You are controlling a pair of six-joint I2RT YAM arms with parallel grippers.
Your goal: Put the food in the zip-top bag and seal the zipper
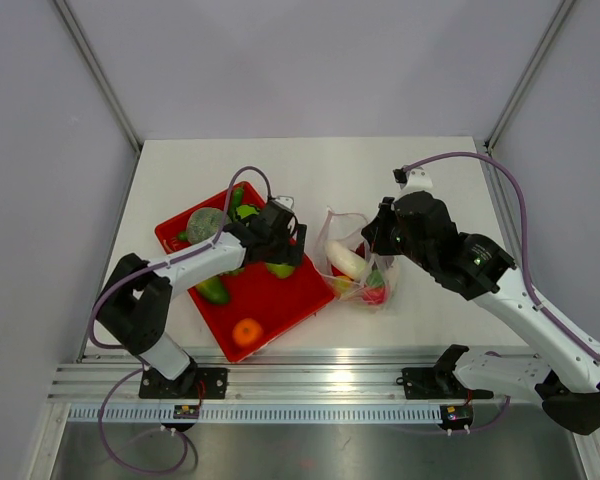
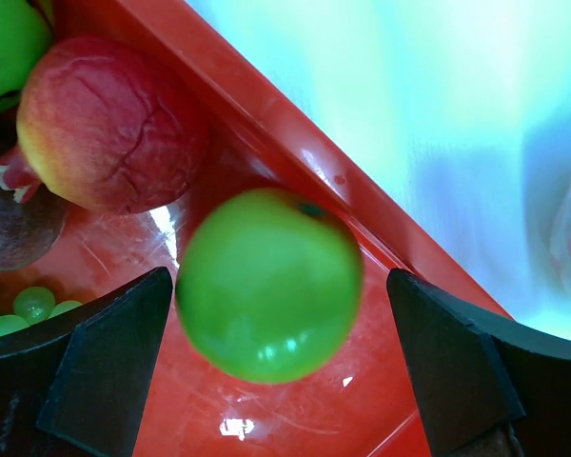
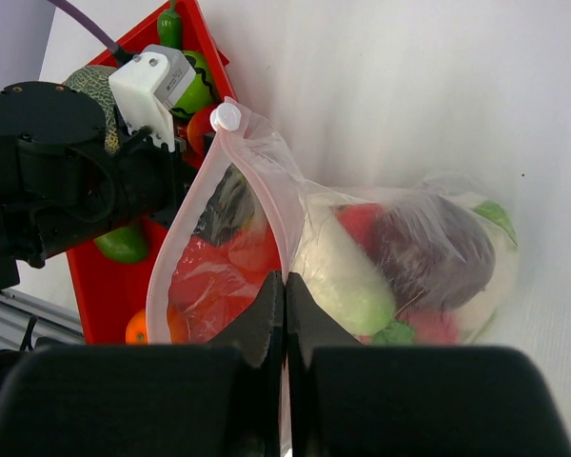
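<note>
My left gripper hangs open over the red tray [image 1: 280, 315], its fingers either side of a green round fruit [image 2: 266, 286], apparently not closed on it. A red pomegranate [image 2: 114, 124] and green grapes [image 2: 33, 305] lie beside it. The zip top bag [image 1: 335, 230] sits right of the tray, holding a long pale vegetable [image 1: 345, 260] and red, green and dark items. My right gripper is shut at the bag's rim, the thin plastic edge running between its fingertips.
An orange [image 1: 247, 332], a melon [image 1: 205, 222] and green vegetables share the tray. The white table is clear behind the bag and to its right.
</note>
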